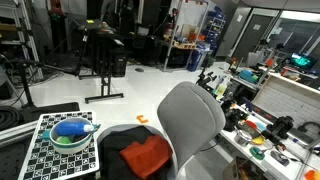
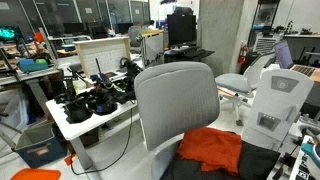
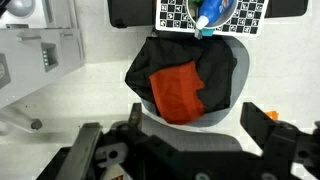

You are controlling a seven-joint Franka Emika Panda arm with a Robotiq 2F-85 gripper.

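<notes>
A red cloth (image 3: 178, 92) lies crumpled on a black cloth (image 3: 215, 65), which is spread over the seat of a grey chair. The same red cloth (image 1: 147, 156) shows in exterior view 1, and exterior view 2 has it (image 2: 212, 148) on the seat below the chair back (image 2: 178, 103). In the wrist view my gripper is open above the chair, its dark fingers wide apart at the bottom with nothing held between them. Neither exterior view clearly shows the gripper.
A bowl (image 1: 71, 143) holding a blue item (image 1: 72, 128) rests on a black-and-white checkered board (image 1: 44, 160) beside the chair. The chair's tall back (image 1: 190, 118) is an obstacle. A crowded bench (image 2: 82, 130) stands nearby. Pale floor (image 3: 100, 85) is clear left of the seat.
</notes>
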